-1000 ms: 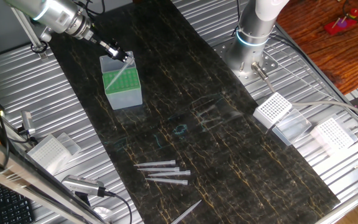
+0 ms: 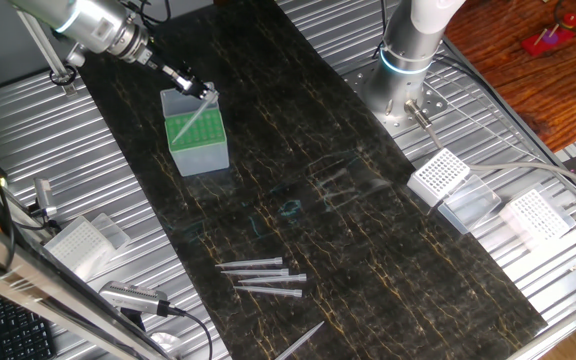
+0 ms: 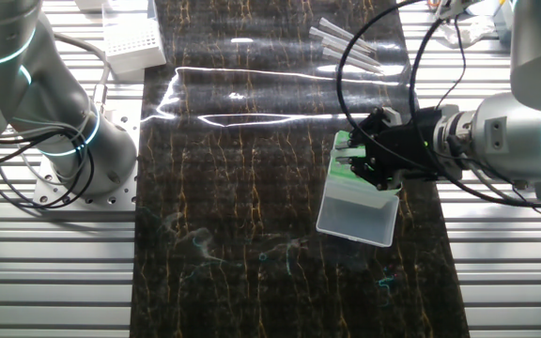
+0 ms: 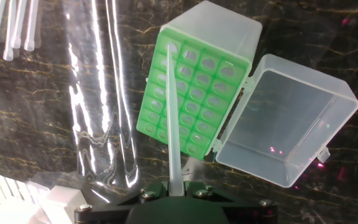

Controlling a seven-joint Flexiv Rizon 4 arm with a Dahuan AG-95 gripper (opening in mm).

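Observation:
A long, clear pipette tip (image 4: 174, 124) is held by its wide end in my gripper, which is shut on it. In the wrist view its thin end lies over a corner hole of the green rack (image 4: 191, 93); whether it enters the hole, I cannot tell. The rack tops a translucent box (image 2: 202, 160) whose clear lid (image 4: 291, 118) stands open. In exterior view 1 the tip slants across the rack from the gripper (image 2: 208, 93). The second exterior view shows the gripper (image 3: 353, 152) over the green rack, hiding part of it.
Several loose tips (image 2: 273, 292) lie on the dark marbled mat (image 2: 368, 260), another tip (image 2: 300, 340) near its front edge. White racks (image 2: 439, 175) stand right of the mat, beside the arm's base (image 2: 398, 95). The mat's middle is clear.

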